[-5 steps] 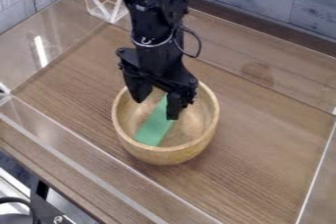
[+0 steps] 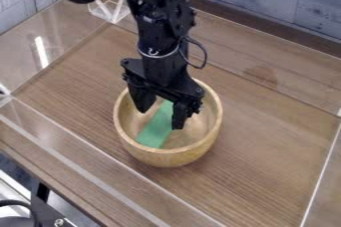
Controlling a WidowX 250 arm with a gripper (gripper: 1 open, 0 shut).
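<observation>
A round pale wooden bowl [image 2: 186, 148] sits near the middle of the table. In it lies a green oblong item [image 2: 156, 128], partly hidden by the black arm above. The arm's gripper [image 2: 162, 104] hangs over the bowl, its two fingers spread open on either side, with nothing seen held between them.
The wooden tabletop [image 2: 266, 166] is clear to the left and right of the bowl. A blue-grey plank wall [image 2: 266, 12] runs along the back. A small white object [image 2: 110, 10] is at the back left. Dark cables show at the bottom left.
The arm and gripper have shifted very slightly over the bowl; the bowl and green item look essentially unmoved.
</observation>
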